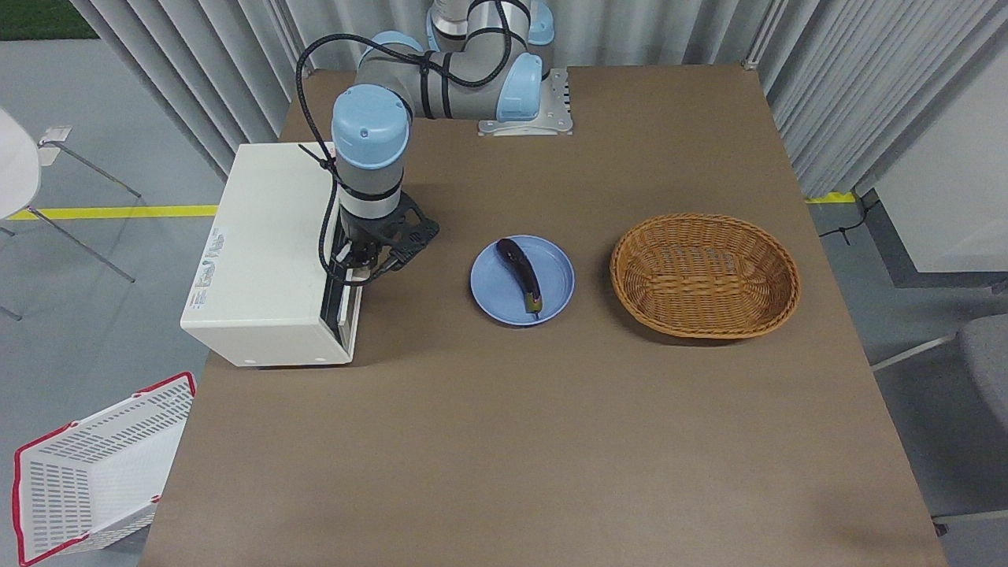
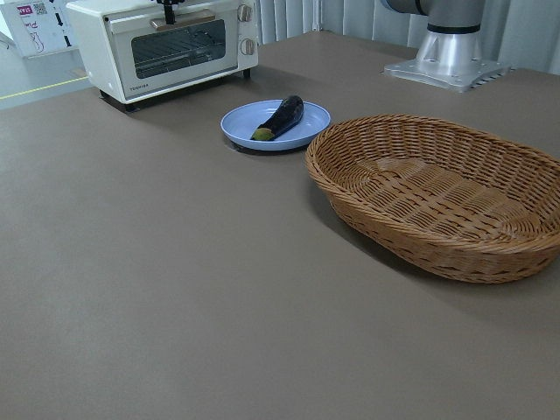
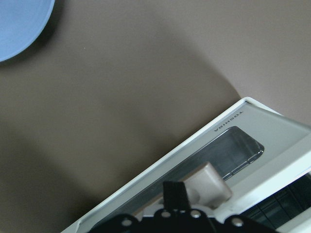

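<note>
The white Toshiba toaster oven stands at the table's left. My gripper is at the oven door's handle; in the wrist view the door is partly swung open, the rack showing behind it. In the left view only the black gripper tip shows at the handle. Whether the fingers are closed on the handle I cannot tell. A dark eggplant lies on a blue plate, right of the oven.
A brown wicker basket stands right of the plate. The table is clear in front. A white-and-red basket is beside the table at lower left.
</note>
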